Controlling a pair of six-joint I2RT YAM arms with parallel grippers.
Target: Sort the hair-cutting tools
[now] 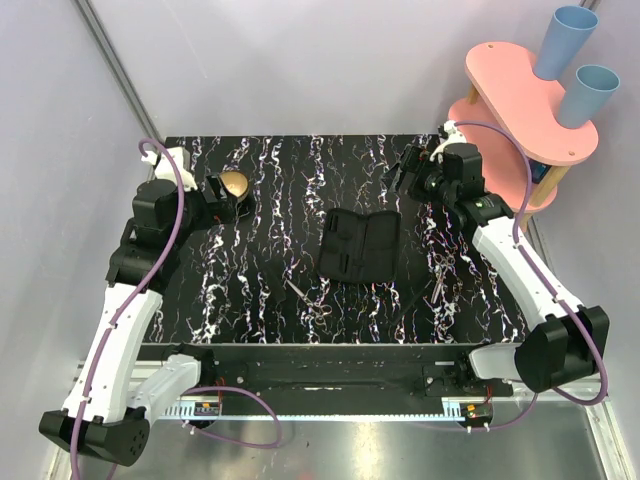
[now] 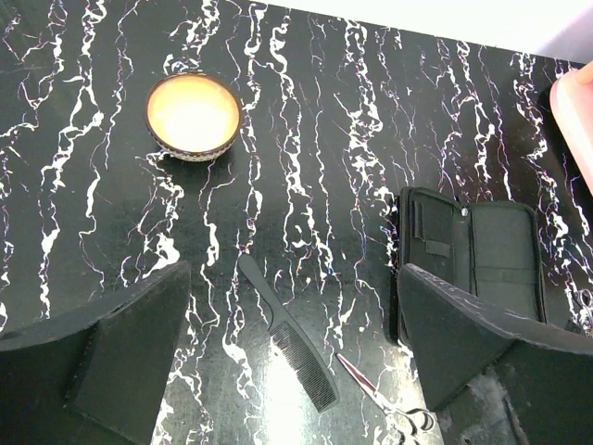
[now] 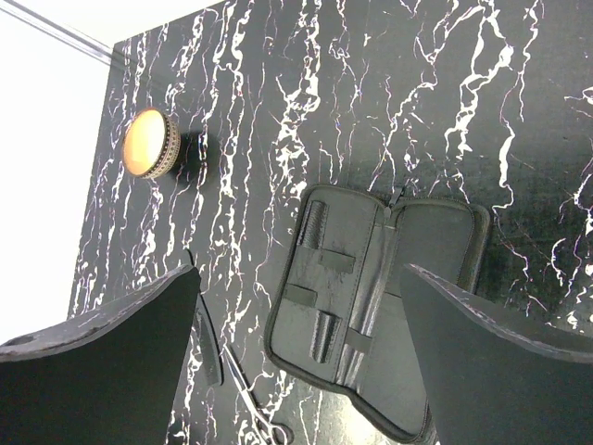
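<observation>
An open black zip case [image 1: 360, 246] with empty-looking elastic loops lies flat mid-table. To its left are silver scissors [image 1: 305, 298] and a black comb [image 2: 289, 334], which is hard to make out from above. A second pair of scissors [image 1: 438, 286] rests right of the case, beside a thin dark tool [image 1: 408, 304] whose kind I cannot tell. My left gripper hangs open above the left side, nothing between its fingers. Also open and empty, my right gripper is raised near the case's upper right.
A small drum-like round object [image 2: 193, 116] with a tan top stands at the back left, close to my left gripper. A pink three-tier shelf [image 1: 510, 75] with blue cups [image 1: 587, 96] occupies the back right. The table behind the case is clear.
</observation>
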